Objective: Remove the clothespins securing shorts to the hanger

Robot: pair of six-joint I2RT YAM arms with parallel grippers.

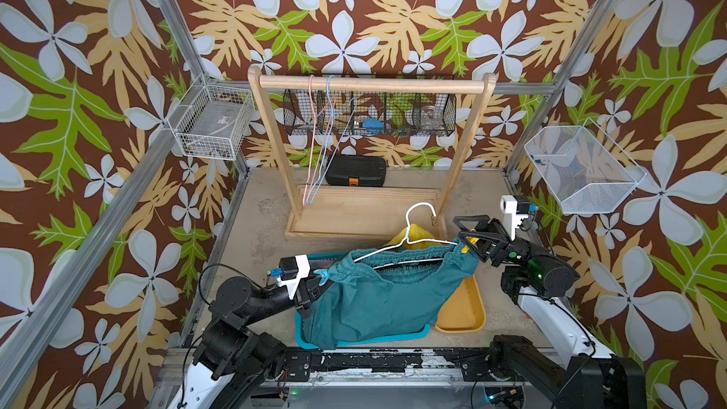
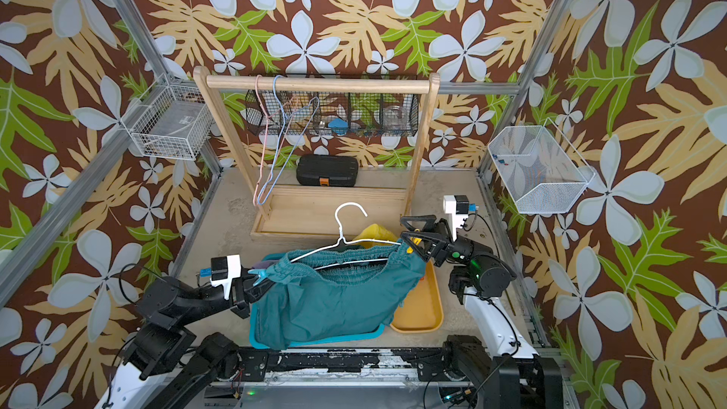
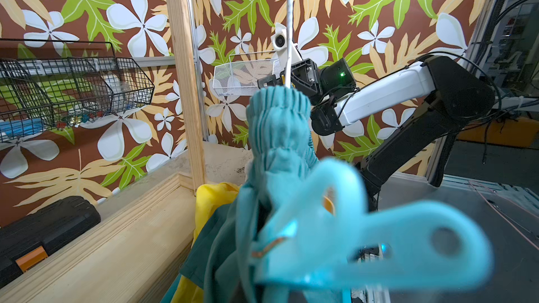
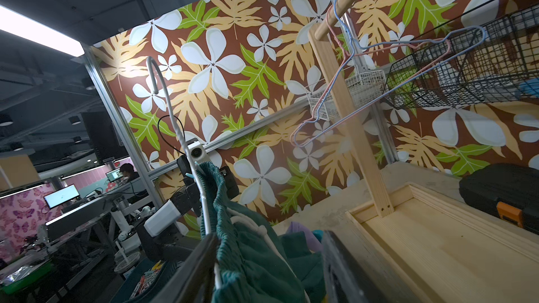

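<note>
Teal shorts [image 1: 386,295] with a gathered waistband hang on a white hanger [image 1: 421,204], spread between my two arms in the top views. A yellow clothespin [image 1: 471,241] sits at the right waistband corner. Around it stands my right gripper [image 1: 463,228], its fingers [image 4: 339,269] apart in the right wrist view. At the left corner a light blue clothespin [image 3: 314,230] shows large and blurred in the left wrist view, its handles spread. My left gripper [image 1: 318,281] is shut on the shorts beside this pin; its fingertips are mostly hidden.
A wooden rack [image 1: 375,85] with pink and blue hangers [image 1: 322,144] stands behind. Below the shorts lie a blue tray [image 1: 393,337] and an orange tray [image 1: 463,318]. A yellow cloth [image 1: 416,234] and a black case [image 1: 354,170] are farther back.
</note>
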